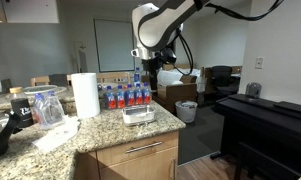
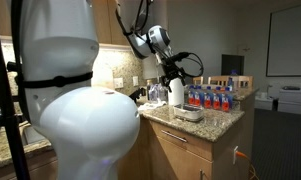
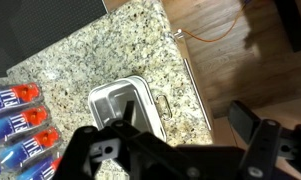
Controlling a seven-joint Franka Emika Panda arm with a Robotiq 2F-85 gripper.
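In the wrist view my gripper is open, its two dark fingers spread wide with nothing between them. It hangs well above the speckled counter. Below it, towards the left finger, lies a pale, shallow rectangular tray (image 3: 110,100), partly covered by that finger. The same tray (image 1: 139,116) sits near the counter's front edge in exterior view 1 and looks empty. Behind it stands a row of several bottles (image 1: 120,99) with blue and red labels and red caps. The white arm (image 1: 148,28) reaches in above them.
A white paper roll (image 1: 86,95) stands left of the bottles. Further left are a dark bottle (image 1: 20,105), a clear container (image 1: 48,108) and a black pan (image 1: 0,135). A wooden drawer (image 1: 140,150) lies shut under the counter. Bare counter (image 1: 108,133) shows left of the tray.
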